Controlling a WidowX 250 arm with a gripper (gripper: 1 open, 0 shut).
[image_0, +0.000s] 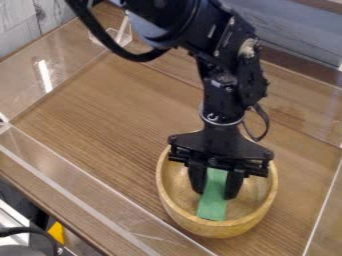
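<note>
My gripper (215, 178) is over a round wooden bowl (179, 200) at the lower middle right of the camera view, its fingers down inside it. A green block (213, 205) lies lengthwise in the bowl, with the fingertips close together at its upper part. The gripper body hides that end of the block, so whether the fingers touch it is unclear.
The wooden table (90, 124) is mostly clear to the left and behind the bowl. A white wire-like object stands at the back left. Dark and yellow items sit at the lower left edge.
</note>
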